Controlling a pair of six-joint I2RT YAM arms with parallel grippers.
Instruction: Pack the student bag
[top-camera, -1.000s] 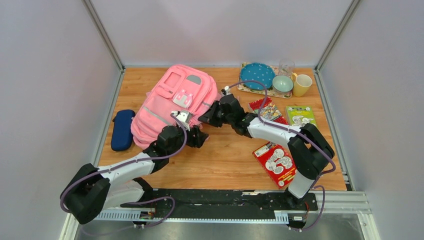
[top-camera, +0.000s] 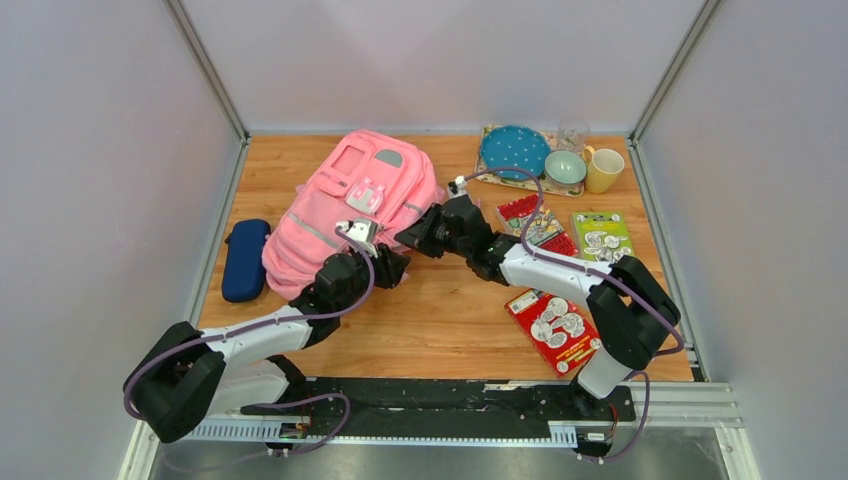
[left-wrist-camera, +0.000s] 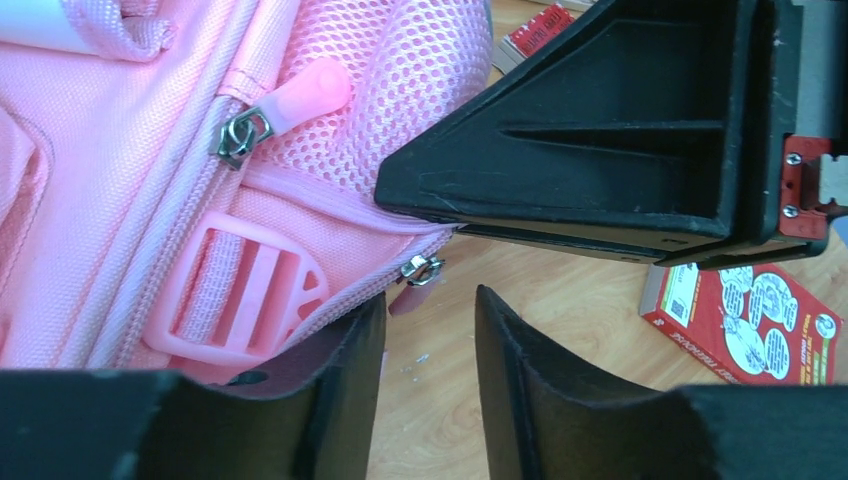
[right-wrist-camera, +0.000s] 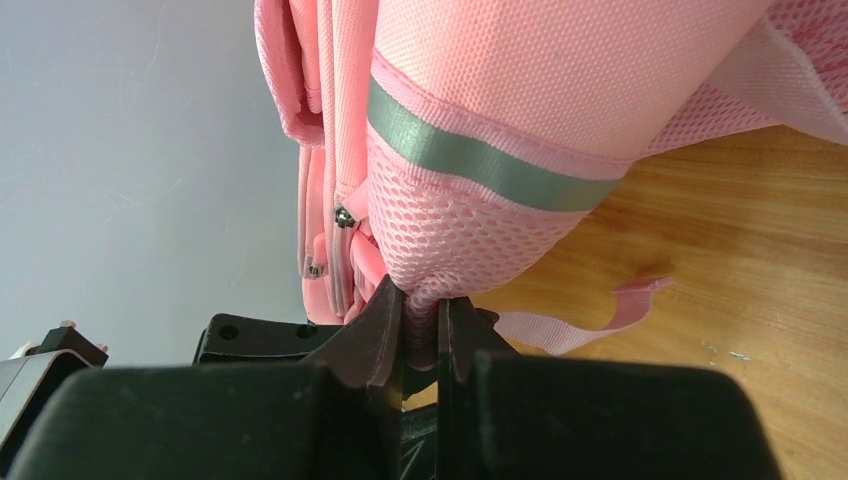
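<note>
A pink backpack (top-camera: 335, 205) lies on the table at the left, its lower right corner partly hidden by both grippers. In the left wrist view, a pink zipper pull (left-wrist-camera: 412, 296) hangs from a metal slider at the bag's edge. My left gripper is part open around that pull, which sits closer to the left fingertip. In the right wrist view, my right gripper is shut on the gathered bottom of the mesh side pocket (right-wrist-camera: 470, 235). A second zipper pull (left-wrist-camera: 305, 95) rests higher on the bag.
A navy case (top-camera: 245, 260) lies left of the bag. Red book (top-camera: 555, 332), green book (top-camera: 603, 237) and another red-edged book (top-camera: 535, 222) lie right. A blue plate (top-camera: 515, 150), bowl (top-camera: 565, 170) and yellow mug (top-camera: 603, 172) stand at the back right. The front middle is bare.
Compared with a second ago, my left gripper has shifted slightly up toward the bag's corner. The right arm has shifted a little, its gripper staying at the bag. The backpack looks nearly unmoved.
</note>
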